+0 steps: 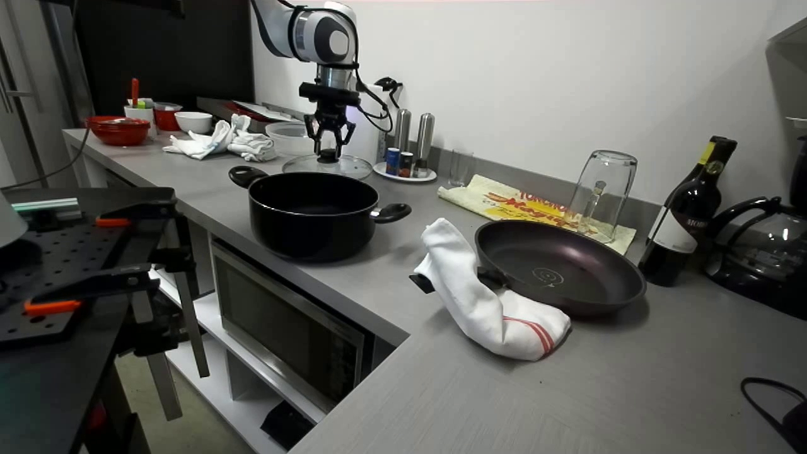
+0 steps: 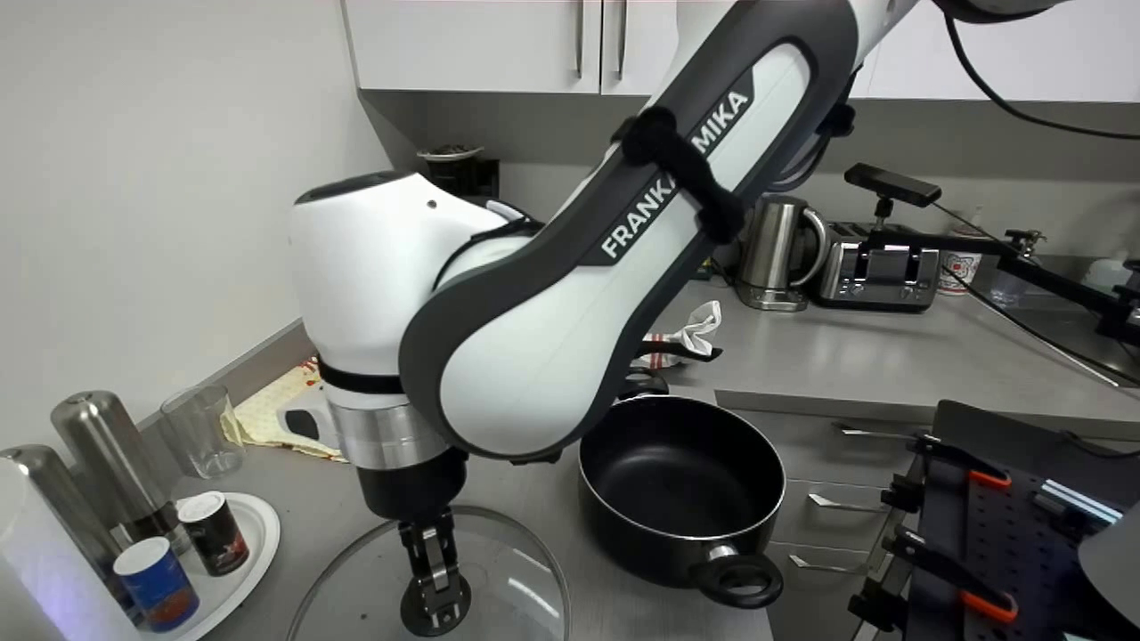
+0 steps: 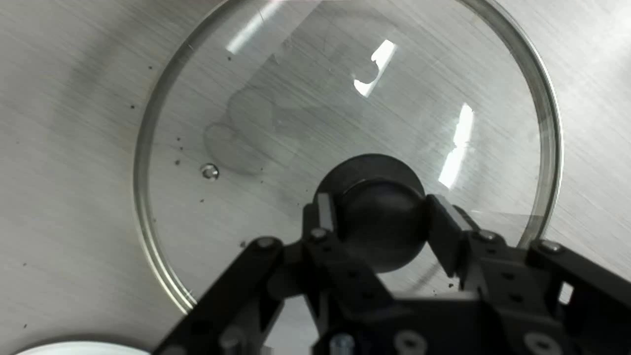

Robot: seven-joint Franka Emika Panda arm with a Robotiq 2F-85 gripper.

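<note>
My gripper is shut on the black knob point(image 3: 384, 230) of a round glass lid point(image 3: 266, 118) with a metal rim. In the first exterior view the lid point(image 1: 355, 165) hangs level behind the black pot point(image 1: 314, 227), a little above the counter, with the gripper point(image 1: 330, 145) over its middle. The pot point(image 2: 681, 470) stands uncovered on the counter, to the right of the lid point(image 2: 502, 582) in the second exterior view. Its inside looks empty there.
Close by the lid stands a white plate point(image 1: 423, 177) with small shakers and tall steel mills point(image 1: 425, 136). A frying pan point(image 1: 560, 265) with a white towel point(image 1: 484, 310) over its handle lies at the right. The front counter corner is clear.
</note>
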